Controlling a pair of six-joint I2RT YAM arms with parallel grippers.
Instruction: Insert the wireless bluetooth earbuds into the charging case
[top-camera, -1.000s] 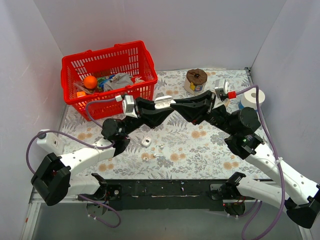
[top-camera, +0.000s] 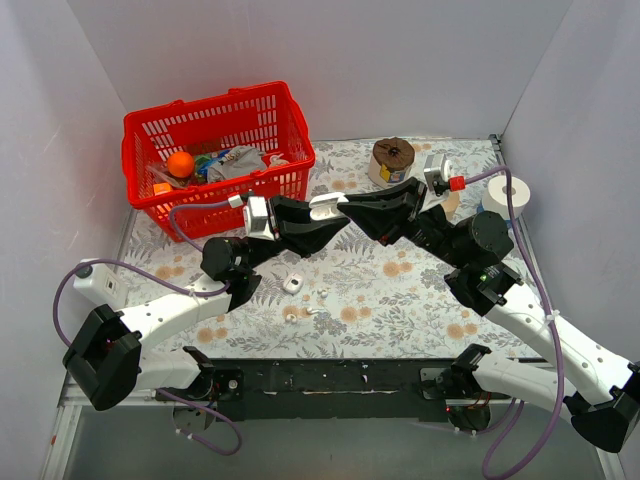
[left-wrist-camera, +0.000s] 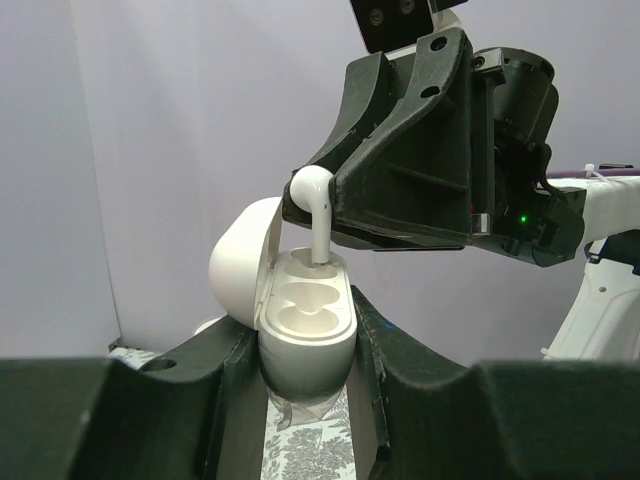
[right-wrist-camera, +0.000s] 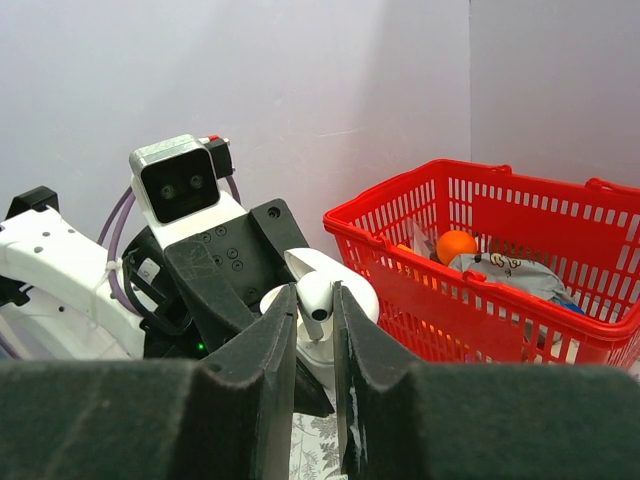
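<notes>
A white charging case with its lid raised is clamped in my left gripper, its earbud hollows facing up in the left wrist view. Above it, my right gripper is shut on the head of a white earbud. The stem points down, and its lower end meets the hollow farthest from the left wrist camera. How deep the tip sits cannot be told. The nearer hollows look empty. From above, the two grippers nearly touch, with the case between them.
On the patterned table lie a small white case-like object and several tiny white pieces. A red basket stands at the back left, a brown-topped spool at the back and a white roll at the right.
The right arm has shifted slightly to the left, toward the case. My left arm stays practically still, and both grippers keep their hold.
</notes>
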